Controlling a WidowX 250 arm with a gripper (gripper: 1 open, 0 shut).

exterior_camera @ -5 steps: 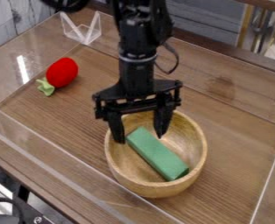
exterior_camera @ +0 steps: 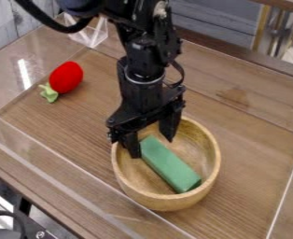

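Note:
A wooden bowl (exterior_camera: 199, 187) sits at the front centre, holding a green block (exterior_camera: 169, 166) lying lengthwise inside. My black gripper (exterior_camera: 149, 133) is open over the bowl's back part, its fingers spread either side above the far end of the block. Whether the fingertips touch the bowl or block is hard to tell.
A red object (exterior_camera: 65, 77) and a small green object (exterior_camera: 48, 92) lie at the back left. A translucent item (exterior_camera: 91, 28) is at the top left. The wooden table (exterior_camera: 249, 131) is clear to the right; a black cable is at the bottom left.
The gripper has shifted and tilted over the bowl since a second ago, its fingers now a little lower and differently angled. The bowl and block look nearly unmoved.

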